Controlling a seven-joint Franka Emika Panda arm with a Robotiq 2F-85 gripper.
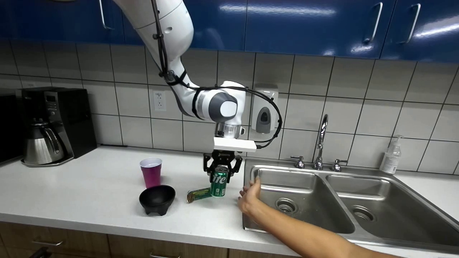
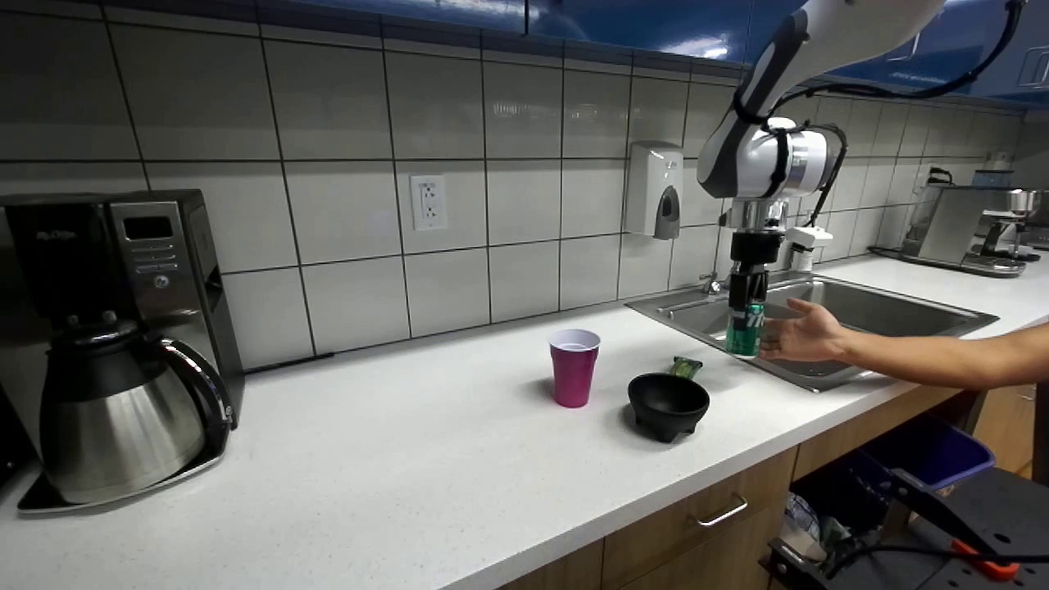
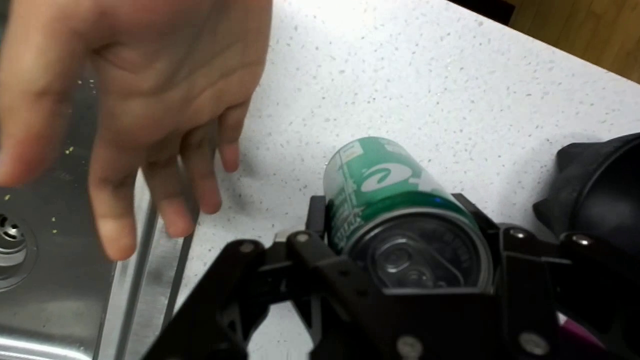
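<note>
A green soda can [image 1: 219, 184] is upright between the fingers of my gripper [image 1: 220, 172], which is shut on it. The wrist view shows the can [image 3: 384, 174] with its top toward me, one black finger [image 3: 317, 217] along its left side. Over the counter near the sink, a person's open hand [image 2: 801, 334] is close to the can; in the wrist view a gap separates that hand [image 3: 174, 108] from it. Whether the can's base touches the counter I cannot tell.
Left of the can lies a green wrapped bar [image 1: 199, 195]. Farther left are a black bowl [image 1: 157, 198] and a magenta cup [image 1: 151, 172]. To the right is a double sink [image 1: 251, 215] with a faucet [image 1: 320, 142]. The counter's left stretch is largely clear.
</note>
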